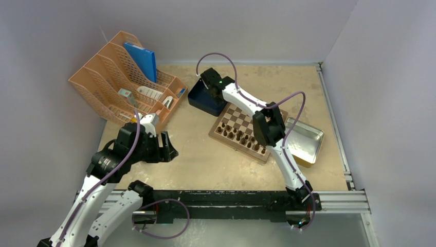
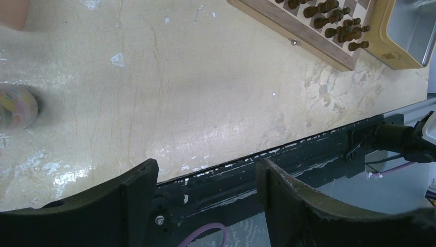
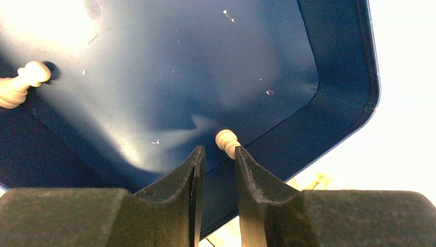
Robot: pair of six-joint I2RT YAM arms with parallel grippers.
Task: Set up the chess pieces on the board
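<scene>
The chessboard (image 1: 232, 119) lies at the centre, several dark pieces (image 1: 243, 139) standing along its near side; the right arm covers part of it. My right gripper is down inside the dark blue box (image 3: 262, 67), its fingers part open with a narrow gap. A light pawn-like piece (image 3: 226, 138) lies just beyond the fingertips, partly behind the right finger; another light piece (image 3: 23, 82) lies at the box's left. My left gripper hangs open over the table's front left, with nothing between its fingers.
An orange organiser (image 1: 92, 82) fills the back left. A metal tray (image 1: 306, 141) stands right of the board. A jar (image 2: 15, 105) is at the left wrist view's edge. The table between left gripper and board is clear.
</scene>
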